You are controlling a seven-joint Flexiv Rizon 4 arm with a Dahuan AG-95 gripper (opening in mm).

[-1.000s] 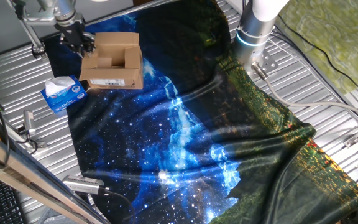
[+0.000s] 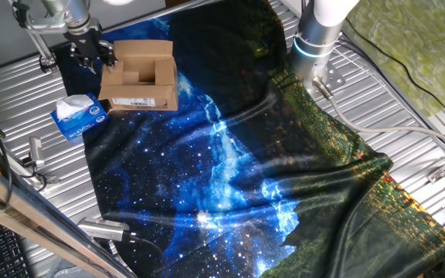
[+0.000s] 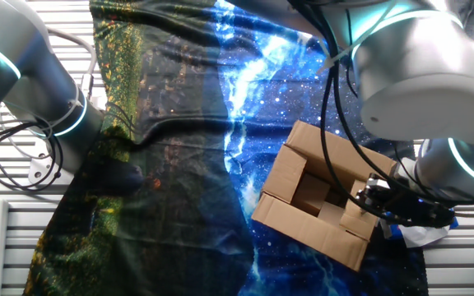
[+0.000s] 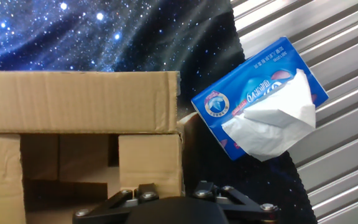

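Note:
An open cardboard box [image 2: 140, 95] stands on the dark cloth, its flaps folded outward and its visible inside bare. Beside it, partly on the cloth's edge, rests a blue tissue box [image 4: 272, 74] with a white tissue [image 4: 275, 118] sticking out of the top. My gripper shows at the bottom of the wrist view, its two fingers apart with nothing between them. In exterior view 1 the gripper [image 2: 95, 63] hangs by the box's left flap, above the level of the table. Exterior view 2 has it over the box's edge, with the tissue box mostly hidden below.
The galaxy-printed cloth [image 2: 199, 177] is wrinkled and otherwise clear across the middle. My arm's base [image 2: 315, 46] stands at the far edge. A metal frame post [image 2: 45, 212] and a small grey device [image 2: 103, 228] are at the near left. Ribbed metal table [image 2: 22, 100] shows around the cloth.
In exterior view 1 my gripper has shifted slightly left and down in the picture over the last second. The cardboard box and tissue box have stayed put.

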